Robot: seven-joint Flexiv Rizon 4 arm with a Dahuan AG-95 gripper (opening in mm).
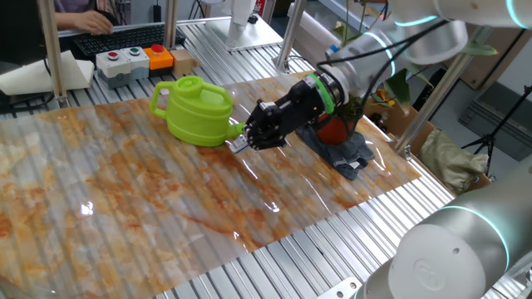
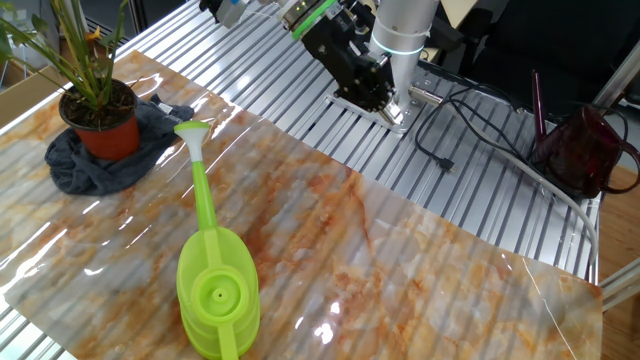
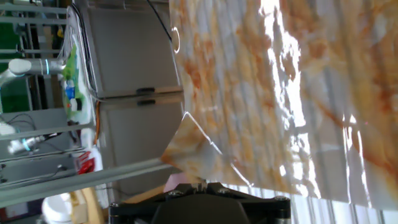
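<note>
A bright green watering can stands upright on the marbled sheet, its spout running behind my gripper in exterior view 1. In exterior view 2 the can is seen from above, its pale spout head pointing toward the potted plant. My gripper hangs tilted in the air; exterior view 2 shows the gripper well apart from the can, near the bare slats. No object shows at its tip. At the bottom of the wrist view only dark gripper parts appear, and their spacing is unclear.
The plant's red pot rests on a dark grey cloth. A dark red watering can and loose cables occupy the slatted side. Button boxes line the back. Much of the marbled sheet is bare.
</note>
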